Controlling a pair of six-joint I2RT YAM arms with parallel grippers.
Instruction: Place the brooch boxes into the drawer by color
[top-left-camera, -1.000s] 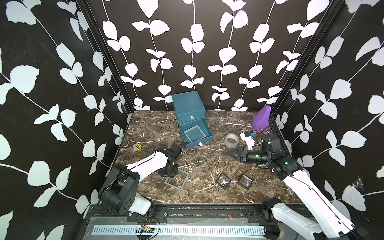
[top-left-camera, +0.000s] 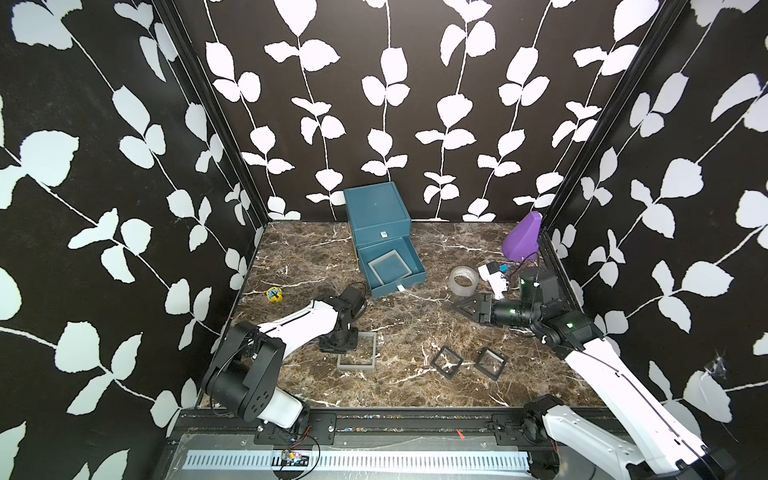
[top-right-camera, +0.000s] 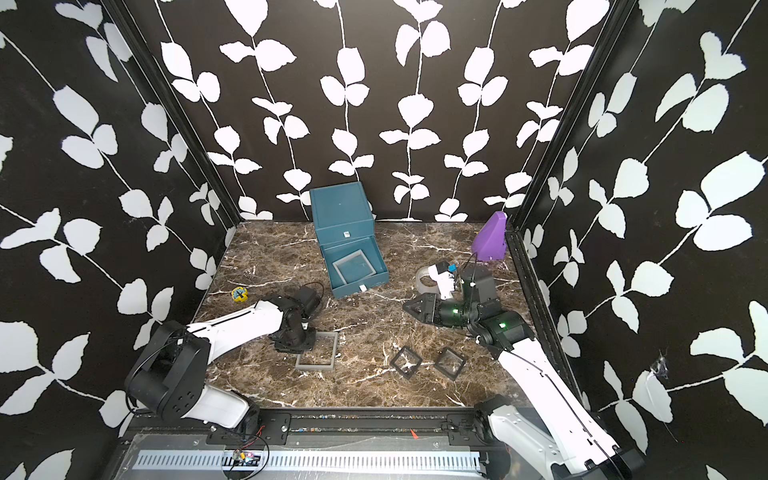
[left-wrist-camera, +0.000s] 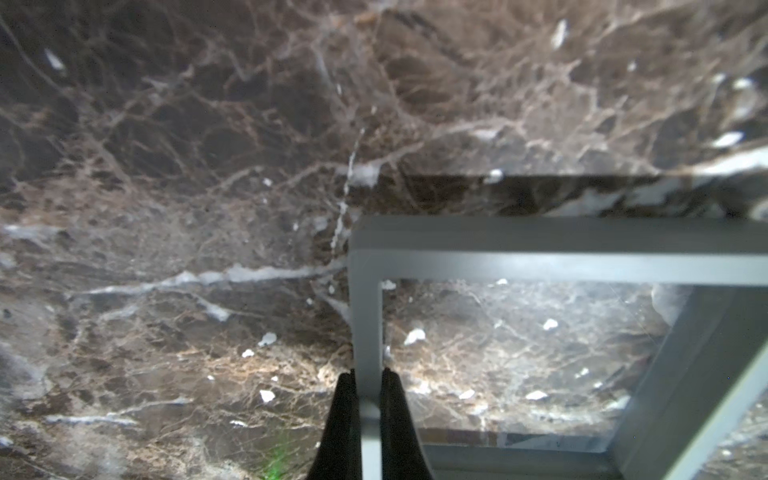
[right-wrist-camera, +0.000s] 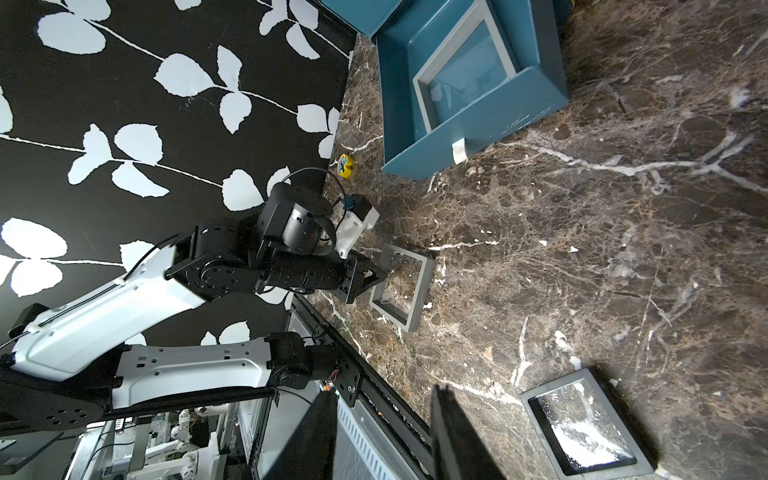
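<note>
A grey frame-like brooch box (left-wrist-camera: 544, 266) with a clear middle is pinched along one side by my left gripper, whose dark fingers (left-wrist-camera: 344, 424) close on that edge. In the top left view the same box shows beside the left arm, low over or on the marble. Another grey box (top-left-camera: 389, 268) lies inside the teal drawer box (top-left-camera: 413, 279), whose lid stands up. Two dark small boxes, the nearer-left one (top-left-camera: 446, 362) and its neighbour (top-left-camera: 491, 363), lie on the front right of the table. My right gripper is open and empty above the table.
A tape roll (top-left-camera: 463, 281) and a purple object (top-left-camera: 522, 237) stand at the right, near the right arm. A small yellow item (top-left-camera: 274, 294) lies at the left. Bare marble separates the held box from the teal box.
The grey box at the left gripper has turned, its sides now nearly square to the table edge. The left gripper has shifted slightly right; the right arm is almost still.
</note>
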